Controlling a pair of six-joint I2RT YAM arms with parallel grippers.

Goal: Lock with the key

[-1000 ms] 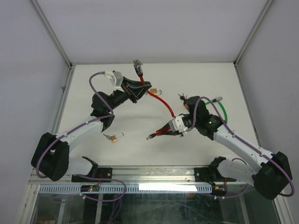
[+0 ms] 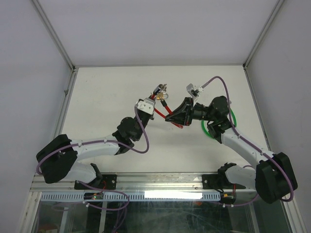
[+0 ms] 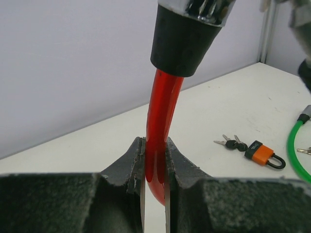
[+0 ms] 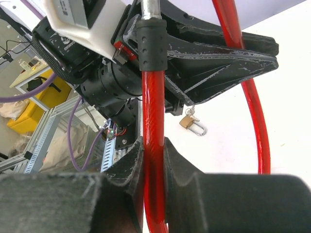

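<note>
A red cable lock [image 2: 159, 111] is held in the air by both grippers above the middle of the white table. My left gripper is shut on the red cable just below a black lock housing [image 3: 181, 41]. My right gripper is shut on the cable below its other end, which has a black sleeve [image 4: 152, 46] and metal tip. In the top view the two ends are close together; whether they touch is unclear. No key is visible in the grippers.
An orange padlock [image 3: 261, 153], keys [image 3: 232, 144] and a green cable lock [image 3: 294, 143] lie on the table. A brass padlock [image 4: 187, 122] lies there too. The far left of the table [image 2: 97, 87] is clear.
My right gripper has moved up the table, turning its cable end toward the other end. My left gripper has moved right and turned, bringing its end closer.
</note>
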